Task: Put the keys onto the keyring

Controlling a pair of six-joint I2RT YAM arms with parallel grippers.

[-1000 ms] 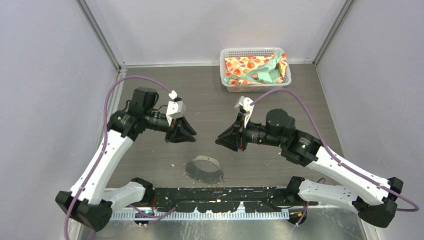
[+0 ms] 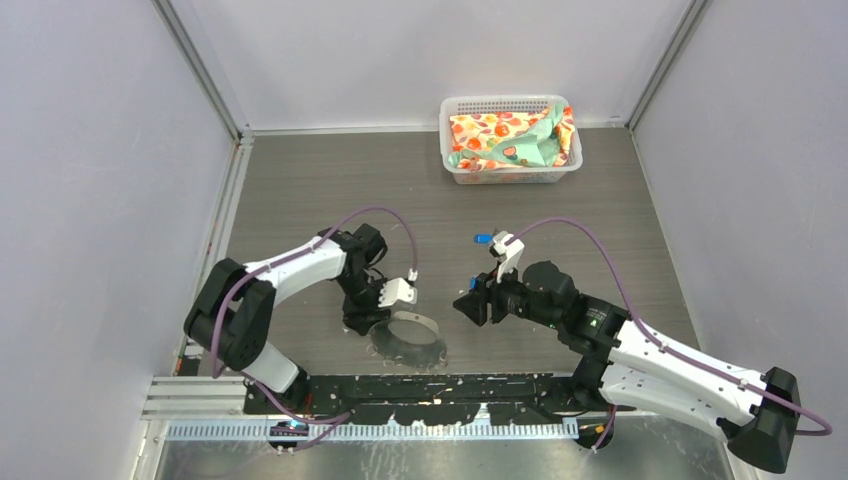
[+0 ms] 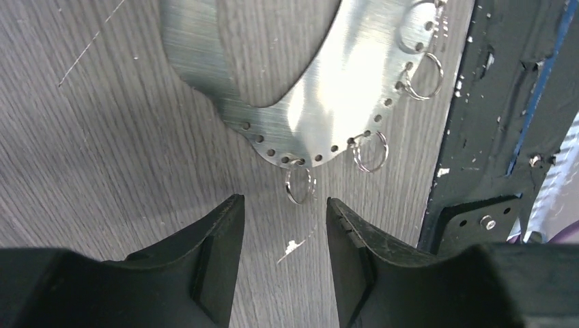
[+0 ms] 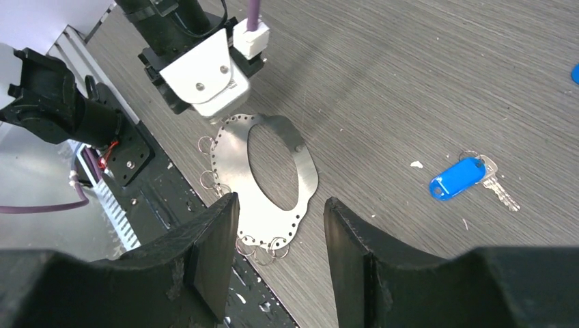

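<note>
A silver metal plate [image 3: 341, 82] with small rings, the keyring [image 4: 266, 212], lies flat near the table's front edge. My left gripper hangs low at its rim, part open, around a small ring, not visibly holding it. A key [image 4: 502, 191] with a blue tag [image 4: 456, 179] lies to the right of the plate in the right wrist view. My right gripper is open above the table between plate and key, nothing between its fingers. Another blue tag [image 2: 483, 238] shows in the top view, partly beside the right arm.
A white basket [image 2: 455, 175] with patterned cloth stands at the back right. The back left of the table [image 2: 320, 180] is clear. A black rail strip runs along the front edge.
Both arms have come down toward the table. My left gripper has moved down and toward the plate; my right gripper has lowered and shifted slightly right.
</note>
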